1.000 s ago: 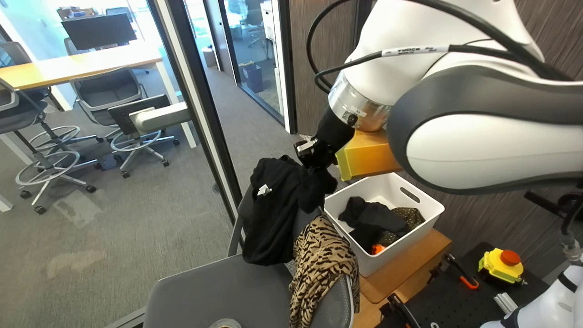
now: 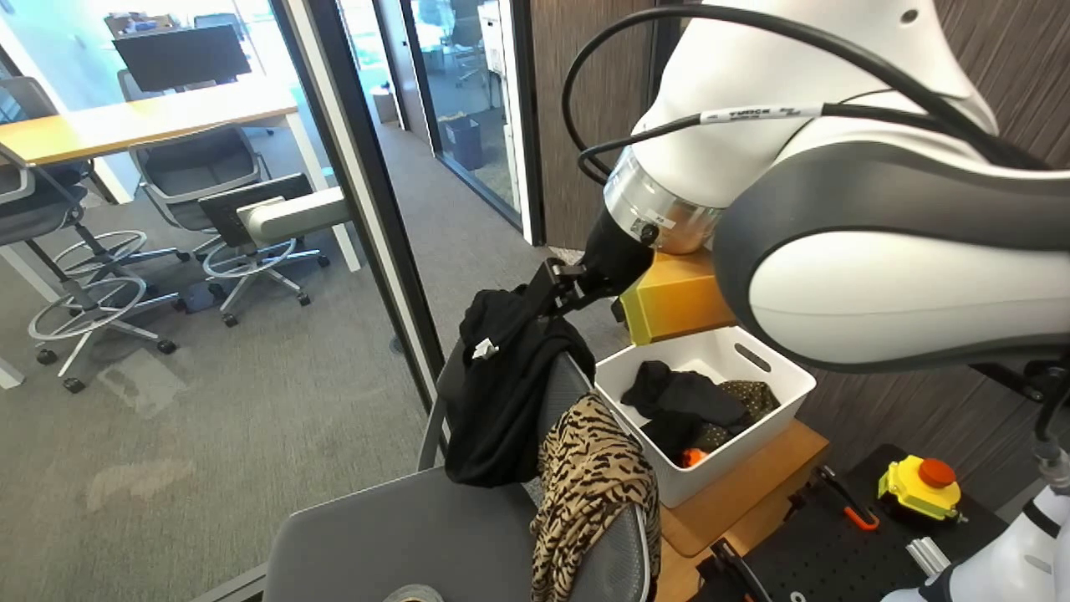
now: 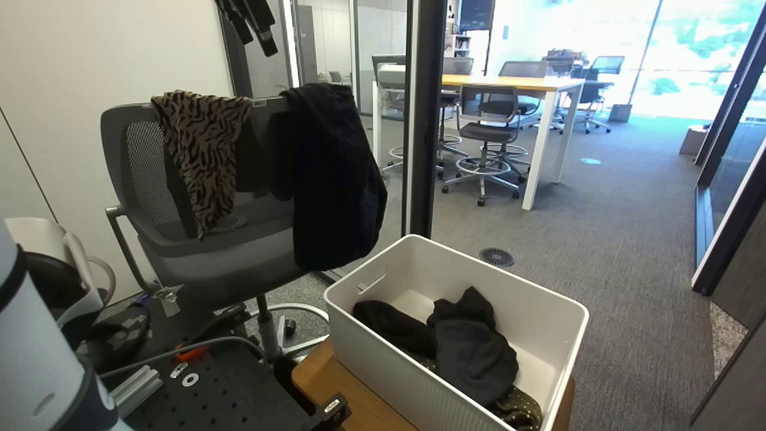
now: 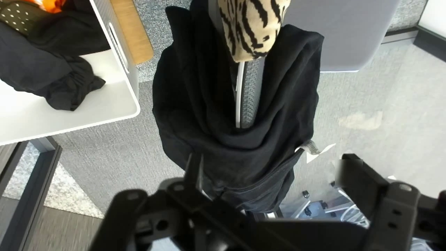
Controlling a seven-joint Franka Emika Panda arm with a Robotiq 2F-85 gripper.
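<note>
A black garment [image 2: 506,386] with a white tag hangs over one end of the chair back [image 3: 136,165]. In the wrist view the black cloth [image 4: 234,163] drapes down both sides of the chair's top edge. My gripper is open above it, one finger [image 4: 193,169] to the left of the cloth and the other to the right. Exterior view 2 catches only the gripper's dark fingers [image 3: 267,39] at the top, clear of the garment. A tiger-striped cloth [image 2: 592,492] lies over the same chair back, beside the black one.
A white bin [image 3: 359,345] holding dark clothes [image 3: 474,352], a dotted cloth [image 2: 747,398] and something orange [image 2: 693,457] sits on a wooden surface [image 2: 772,471] beside the chair. A glass wall frame [image 2: 371,201] rises behind the chair. A red-topped yellow button box [image 2: 920,488] stands to the right.
The gripper has barely moved, staying over the garment. The black fold bunched beneath it earlier now hangs down the chair back, free of the gripper.
</note>
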